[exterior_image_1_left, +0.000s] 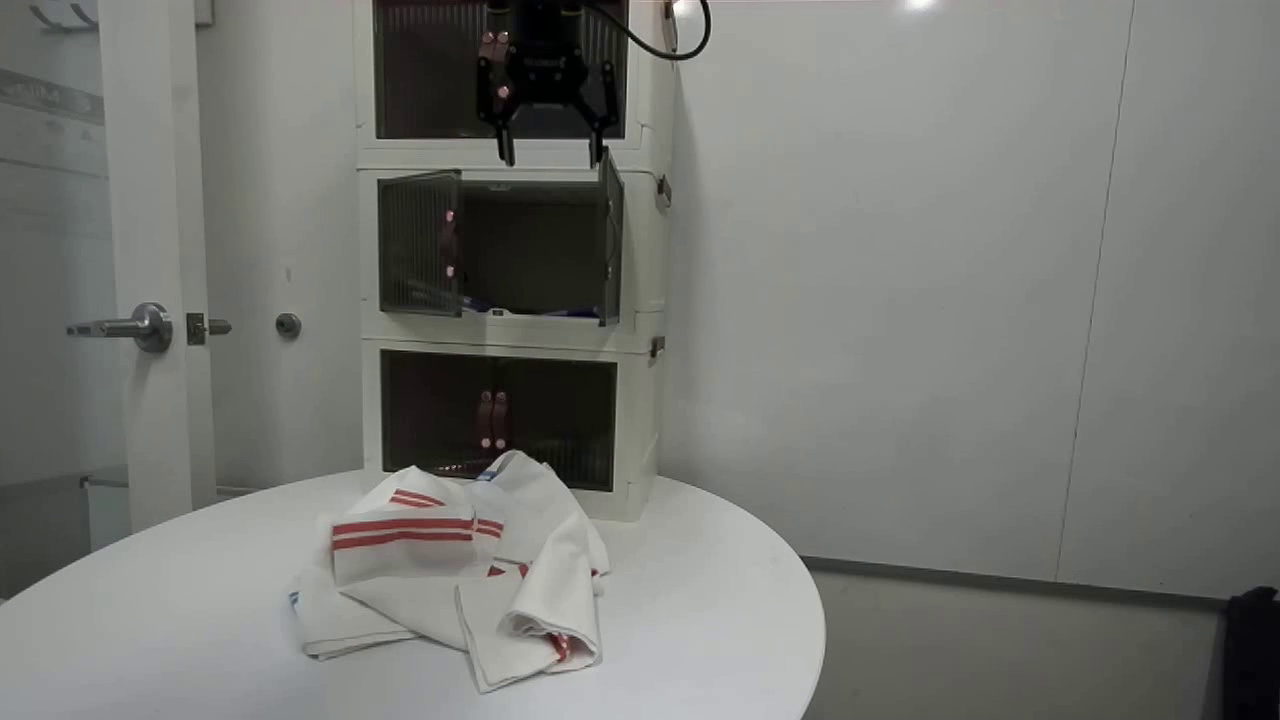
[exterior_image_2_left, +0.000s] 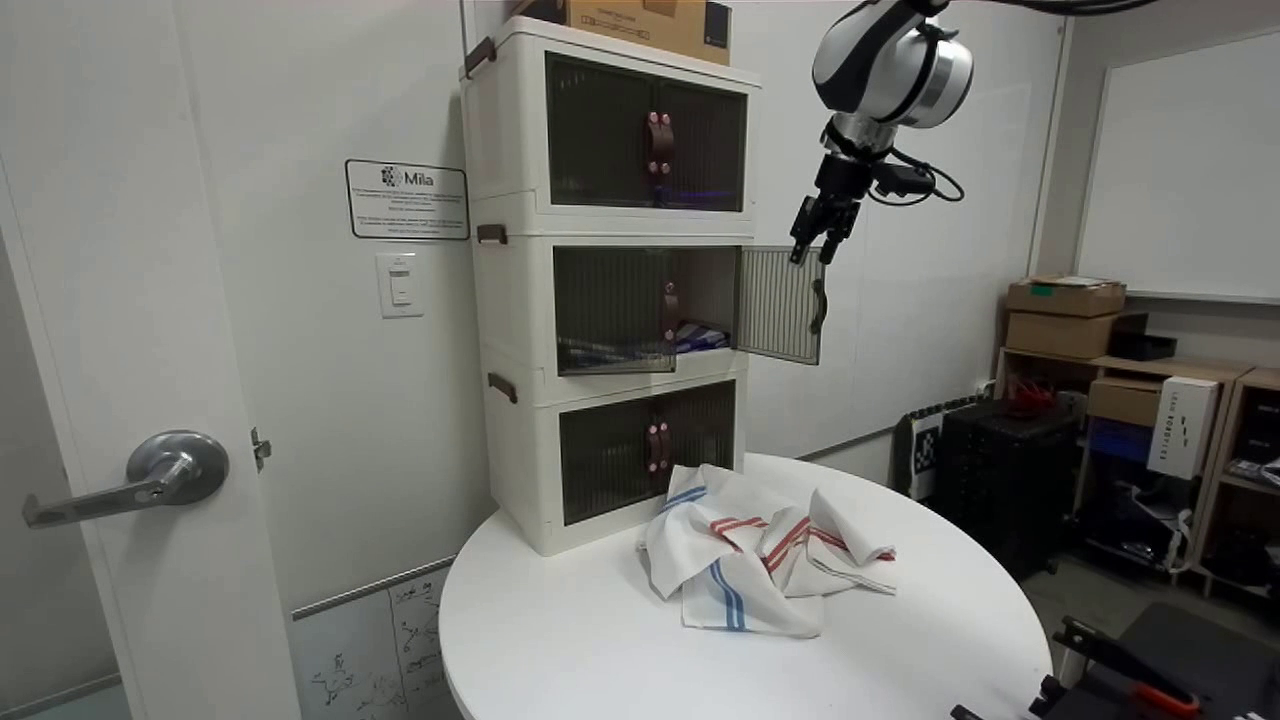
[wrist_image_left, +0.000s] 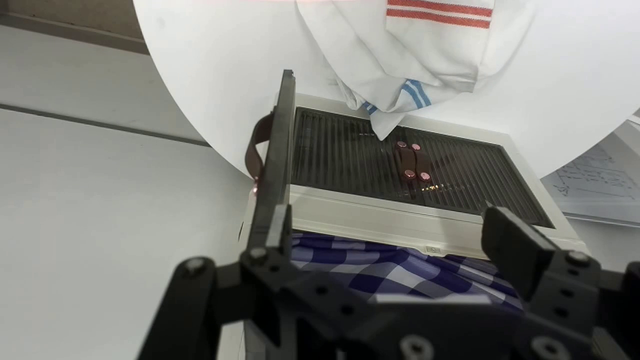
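Note:
High in front of the stacked cabinet (exterior_image_2_left: 518, 300), my gripper (exterior_image_1_left: 551, 156) points downward, open and with nothing between its fingers. The middle compartment has its right door (exterior_image_2_left: 780, 306) swung wide and its left door (exterior_image_1_left: 420, 244) partly out. Inside it lies a blue-and-white checkered cloth (wrist_image_left: 384, 267), seen from above in the wrist view. On the round table (exterior_image_1_left: 708, 600) a white cloth (exterior_image_1_left: 414, 588) with red and blue stripes is crumpled against the cabinet's foot.
The top doors (exterior_image_2_left: 600, 132) and bottom doors (exterior_image_2_left: 600, 462) are closed. A cardboard box (exterior_image_2_left: 648, 26) sits on the cabinet. Bare table surrounds the striped cloth at front and right. A room door (exterior_image_2_left: 132, 360) stands at the left.

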